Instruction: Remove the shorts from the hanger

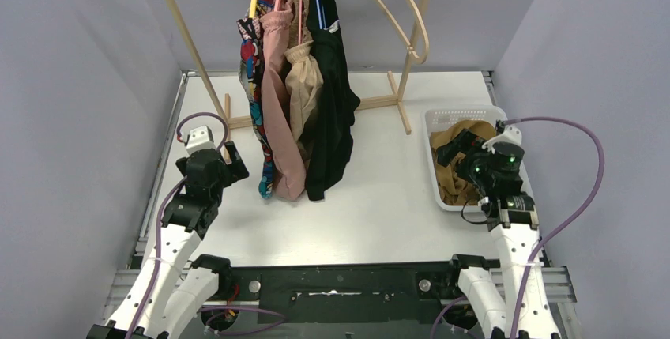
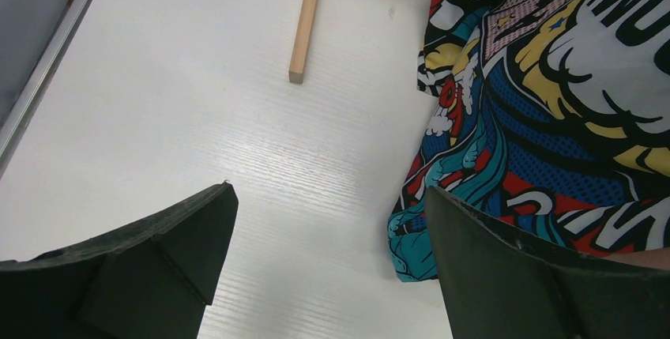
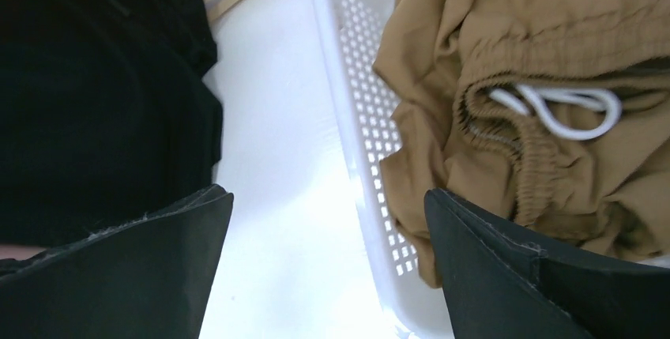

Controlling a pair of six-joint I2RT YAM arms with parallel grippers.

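Note:
Several garments hang from hangers on a wooden rack at the top centre: patterned shorts [image 1: 251, 62], pink [image 1: 276, 118], beige [image 1: 304, 86] and dark green [image 1: 332, 118] items. My left gripper is open at the left, facing the patterned fabric [image 2: 569, 102], with nothing between its fingers. My right gripper is open above the left side of a white basket [image 3: 355, 149] holding brown cloth [image 3: 506, 54], with a white loop among it.
The wooden rack [image 1: 379, 102] has feet on the white table. An empty curved wooden piece hangs at its right. Table space is clear between clothes and basket, and along the front.

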